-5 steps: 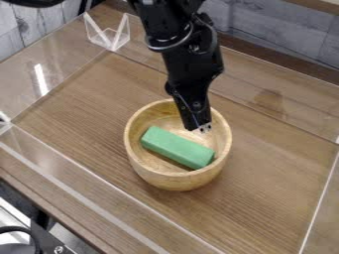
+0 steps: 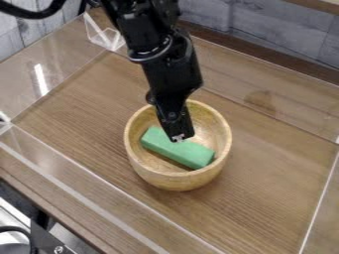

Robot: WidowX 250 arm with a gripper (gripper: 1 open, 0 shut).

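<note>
A round wooden bowl [image 2: 176, 176] sits on the wooden table, holding a green rectangular block [image 2: 173, 148] that lies diagonally inside it. My black gripper [image 2: 175, 129] points down over the bowl, its tips just above or at the block's upper part; whether they touch it cannot be told. The gap between the fingers is hard to make out.
The table [image 2: 265, 198] is clear to the right and left of the bowl. A grey plank wall stands at the back right. Clear plastic pieces lie at the left edge, and a dark cable is at the lower left.
My gripper has shifted left and somewhat lower over the bowl. The bowl and green block look essentially in the same place.
</note>
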